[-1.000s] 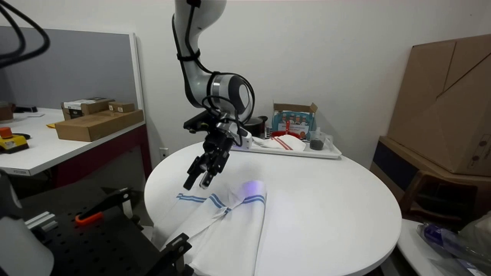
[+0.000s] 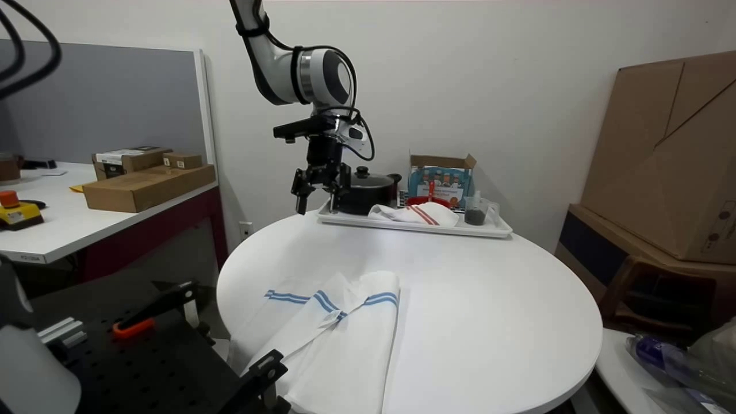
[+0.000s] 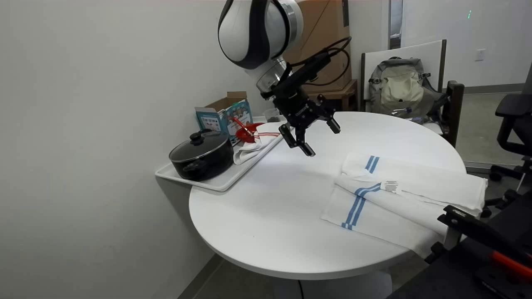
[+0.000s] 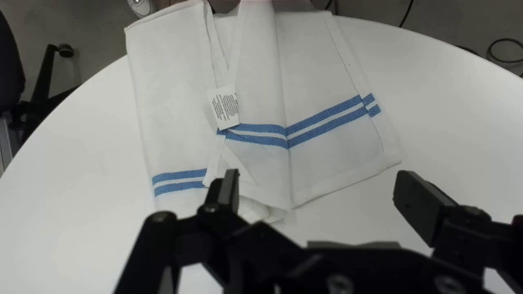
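A white towel with blue double stripes (image 2: 345, 338) lies partly folded on the round white table (image 2: 497, 310), reaching its near edge in exterior view 1. In the wrist view the towel (image 4: 323, 161) shows overlapping layers and a printed tag (image 4: 225, 107). My gripper (image 2: 318, 196) hangs above the table's far side, close to the tray, apart from the towel. Its fingers stand open in the wrist view, one black finger (image 4: 228, 193) at left and the other at right, with nothing held between them.
A white tray (image 2: 441, 229) at the table's back holds a black lidded pot (image 3: 199, 154), a red bowl with a red-handled utensil (image 3: 247, 132), a red-striped cloth (image 2: 417, 214), a small clear cup (image 2: 474, 209) and an open box (image 2: 441, 179). The table's right half is clear.
My gripper has risen and moved back from the towel, toward the wall and the tray. The towel lies as it did.
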